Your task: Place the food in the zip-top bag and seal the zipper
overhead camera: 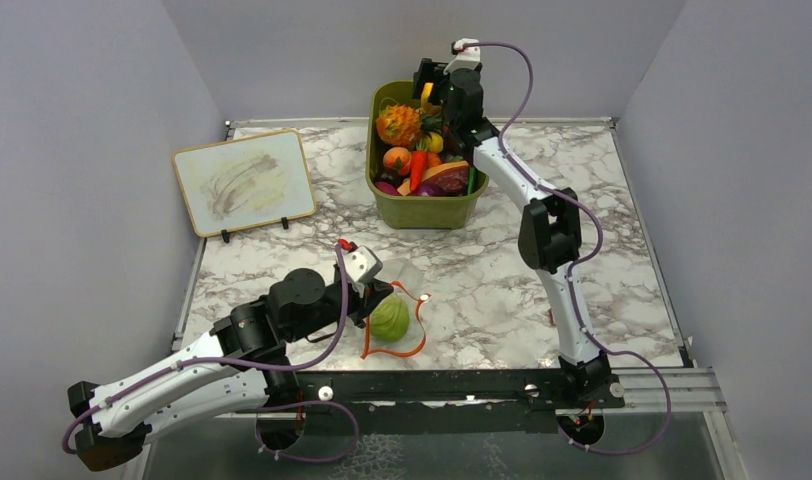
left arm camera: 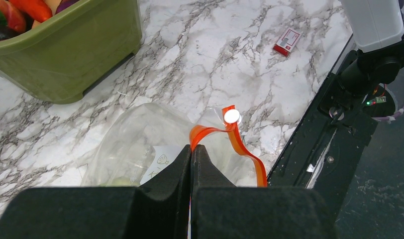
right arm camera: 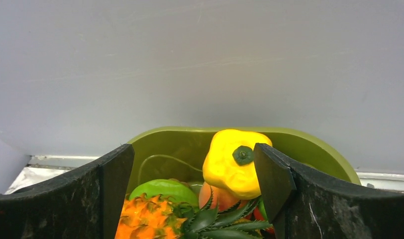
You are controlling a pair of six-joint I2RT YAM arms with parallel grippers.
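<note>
A clear zip bag [left arm camera: 125, 129] with an orange zipper [overhead camera: 412, 350] lies at the front, a green cabbage [overhead camera: 389, 318] inside. My left gripper is shut on the bag's edge by the zipper. My right gripper is open above the far end of the green bin [overhead camera: 427, 210], facing a yellow bell pepper [right arm camera: 230, 159] with nothing visibly held. The bin holds the pepper, an orange spiky pineapple [right arm camera: 150, 219], a green fruit [right arm camera: 162, 191], carrots, eggplant and other produce.
A whiteboard [overhead camera: 244, 182] lies at the back left. A small red-and-white box [left arm camera: 287, 41] is on the marble table's right front. The middle right of the table is clear. Grey walls border the back and sides.
</note>
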